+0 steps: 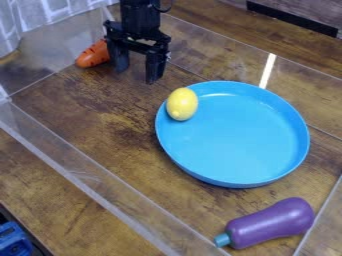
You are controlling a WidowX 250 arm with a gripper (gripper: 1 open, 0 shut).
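Observation:
My black gripper (pixel 138 56) is open at the upper middle of the camera view, low over the wooden table, just right of an orange carrot-like toy (pixel 90 53). A yellow egg-shaped toy (pixel 182 104) sits on the left side of a blue plate (pixel 247 140). A purple eggplant toy (pixel 271 223) lies at the lower right, below the plate.
The wooden table (pixel 100 150) is clear on the left and middle. A clear rail runs diagonally across the lower left, with a blue object (pixel 11 242) in the corner beyond it. A short white strip (pixel 267 72) is behind the plate.

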